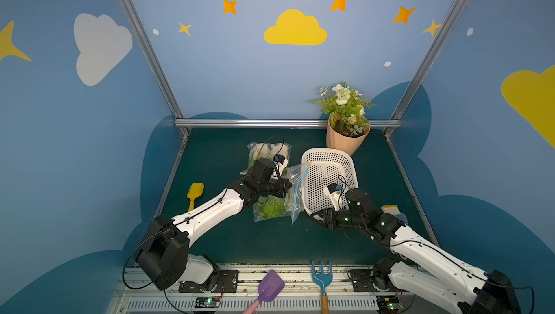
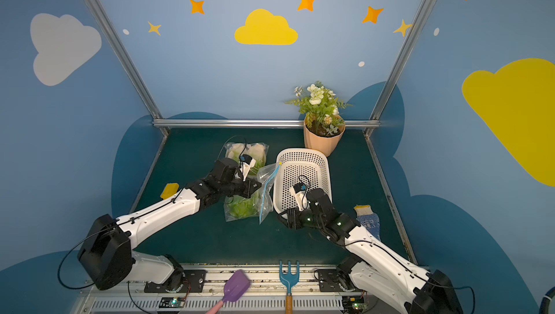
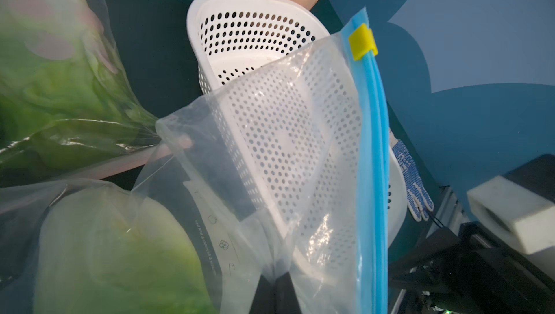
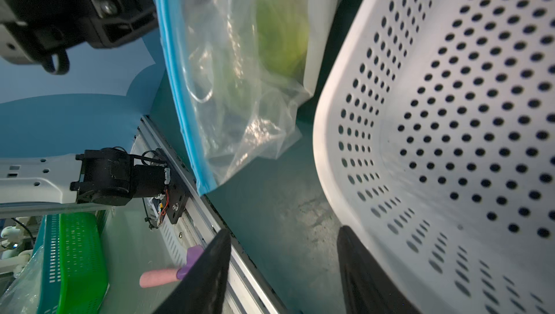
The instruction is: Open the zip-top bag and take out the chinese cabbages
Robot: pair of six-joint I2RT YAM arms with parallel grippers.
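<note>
A clear zip bag (image 3: 260,140) with a blue top (image 3: 373,140) and yellow slider (image 3: 363,42) holds green cabbage (image 3: 121,256) and overlaps the white basket's left side. My left gripper is shut on the bag's clear plastic beside the zip. Behind lies another bag of cabbages (image 3: 63,77). My right gripper is open at the basket's near left corner, apart from the blue-topped bag, with nothing between its fingers.
A white perforated basket (image 4: 332,140) stands right of the bags, a flowerpot (image 1: 347,140) behind it. A glove (image 2: 367,221) lies at right, a yellow scoop (image 1: 195,189) at left. The front middle mat is clear.
</note>
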